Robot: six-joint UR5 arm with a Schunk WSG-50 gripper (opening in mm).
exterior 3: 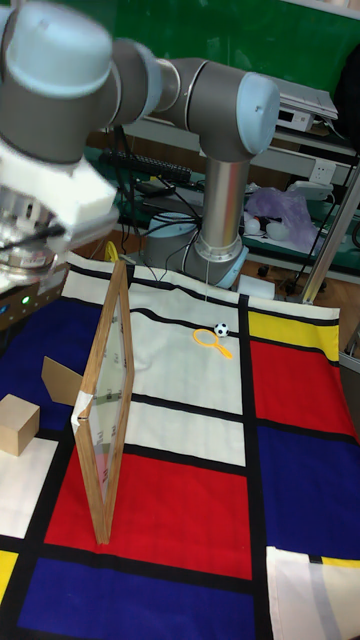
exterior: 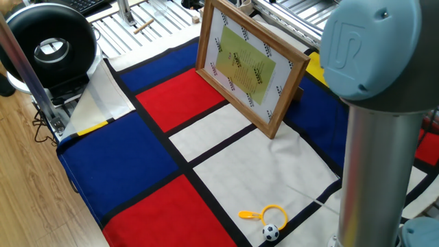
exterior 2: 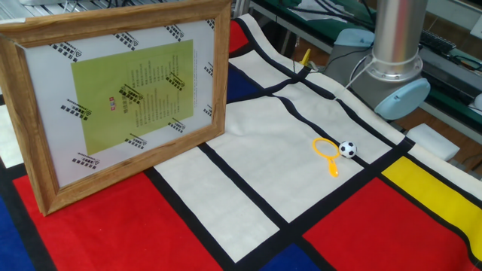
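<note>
A wooden picture frame [exterior: 274,123] stands upright on the colour-blocked cloth, holding a yellow-green printed sheet [exterior 2: 139,94]. In the third exterior view the frame [exterior 3: 104,405] appears nearly edge-on, its brown back support [exterior 3: 64,382] sticking out to the left. On a white patch lie a yellow ring with a handle [exterior 2: 334,167] and a small soccer ball [exterior 2: 348,149] right beside it. A light wooden block [exterior 3: 18,425] sits behind the frame. My arm's wrist [exterior 3: 43,219] hangs at the left edge of that view, above the cloth; no gripper fingers show in any view.
The arm's column [exterior: 374,178] rises by the ball's side of the cloth [exterior: 123,165]. A round black device [exterior: 51,48] stands off one corner. Red, blue and white areas in front of the frame are clear.
</note>
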